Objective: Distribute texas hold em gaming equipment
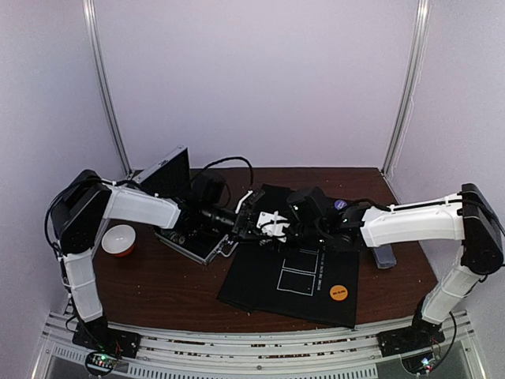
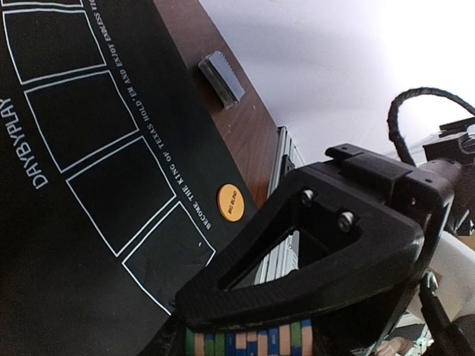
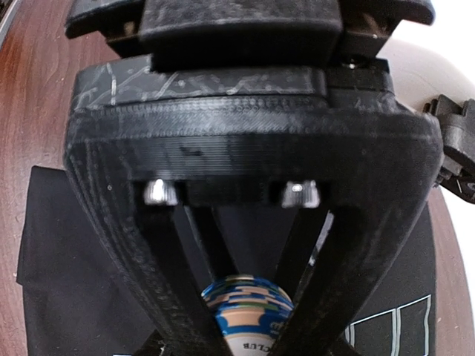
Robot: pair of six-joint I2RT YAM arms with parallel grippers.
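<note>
A roll of poker chips with blue, green and tan striped edges shows in both wrist views. In the left wrist view the chips lie at the bottom edge against a black finger; in the right wrist view the chip roll sits between both fingers. My left gripper and right gripper meet above the black mat, each shut on this roll. The top view hides the chips behind the grippers. On the mat lie an orange big blind disc and a purple disc.
The open silver case stands at the left, mostly under the left arm. A white bowl is left of it. A grey card deck lies right of the mat. The table's front left is clear.
</note>
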